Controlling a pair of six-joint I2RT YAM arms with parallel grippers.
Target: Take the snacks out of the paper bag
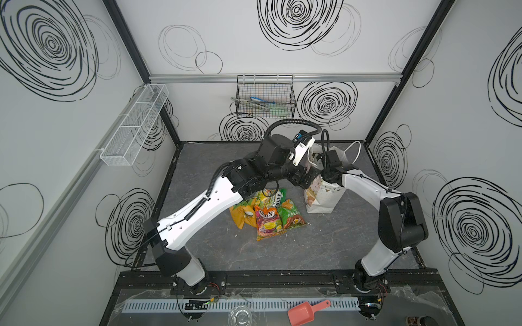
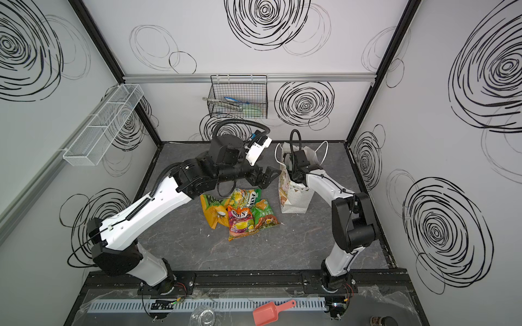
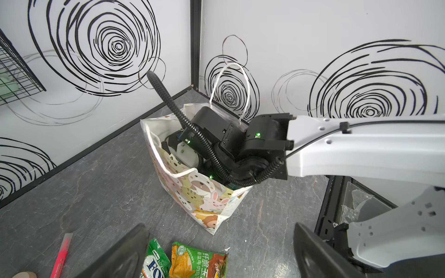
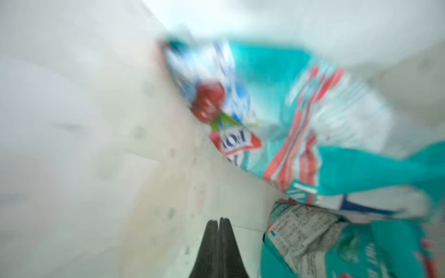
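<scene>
The paper bag (image 1: 323,201) stands upright at the back right. My right gripper is down inside it, shut, nothing seen between its fingertips. The right wrist view shows blurred turquoise snack packets (image 4: 347,166) in the bag, beside and beyond that gripper. My left gripper (image 2: 266,179) hangs left of the bag, above a loose pile of snack bags: yellow (image 2: 214,212), orange-pink (image 2: 241,222) and green (image 2: 265,217). In the left wrist view its fingers are wide apart, open, with the bag ahead.
A black wire basket (image 1: 265,103) hangs on the back wall, a white rack (image 1: 130,125) on the left wall. The grey tabletop (image 1: 195,163) is clear at back left and along the front.
</scene>
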